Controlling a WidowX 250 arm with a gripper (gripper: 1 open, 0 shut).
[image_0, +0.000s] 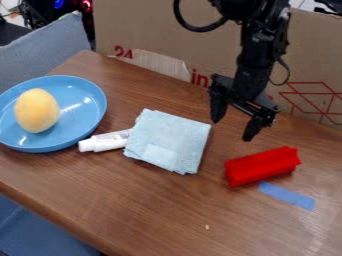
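Observation:
My black gripper (235, 118) hangs open over the back right of the wooden table, with nothing between its fingers. In front of it lie a folded light blue cloth (170, 141) and, to the right, a red block. A white tube (104, 142) lies at the cloth's left, partly hidden by it. On the left a blue plate (80, 110) holds a pale yellow oval object (36, 109).
A cardboard box (174, 35) stands along the back. A strip of blue tape (287, 196) is on the table beside the red object. The front of the table (147, 210) is clear.

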